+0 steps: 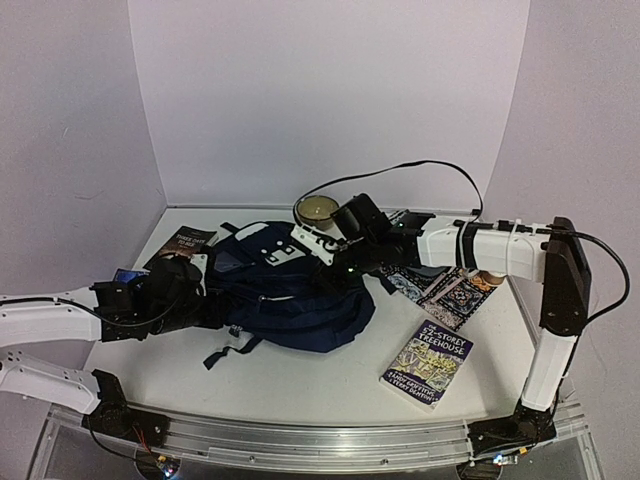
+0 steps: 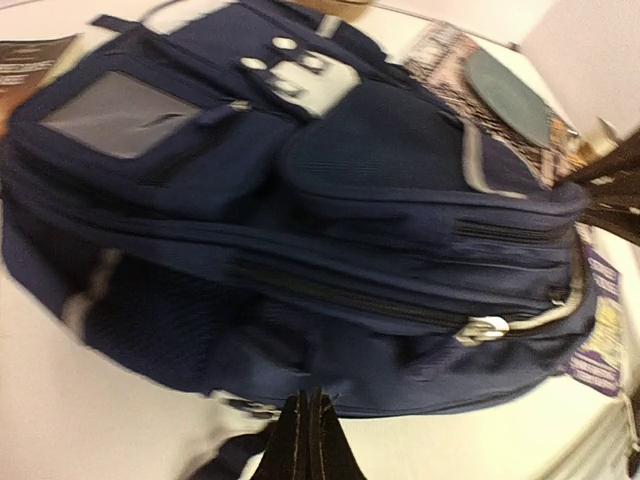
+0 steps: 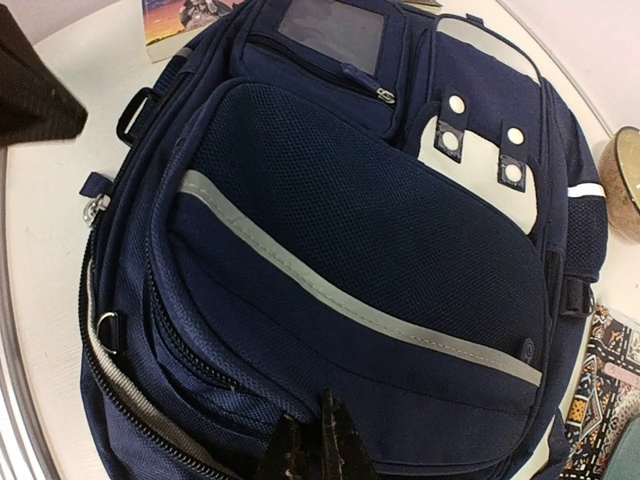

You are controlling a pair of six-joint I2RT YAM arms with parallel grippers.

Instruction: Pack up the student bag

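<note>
A dark blue student bag (image 1: 300, 318) lies across the middle of the table, its front pockets facing up in the right wrist view. My right gripper is shut on the bag's cloth near the front pocket edge, where the fabric puckers into its fingers. In the left wrist view that side of the bag (image 2: 520, 240) rises toward the right arm. My left gripper is shut near the bag's front edge. A strap (image 2: 235, 455) passes close to its fingertips, and nothing shows between them.
The Treehouse book (image 1: 430, 362) lies front right. Behind it are patterned items (image 1: 455, 305) with a grey-green disc (image 2: 507, 97) on them. A bowl (image 1: 318, 209) stands at the back. A dark book (image 1: 188, 240) and a blue book (image 1: 128, 275) lie left. The front middle is clear.
</note>
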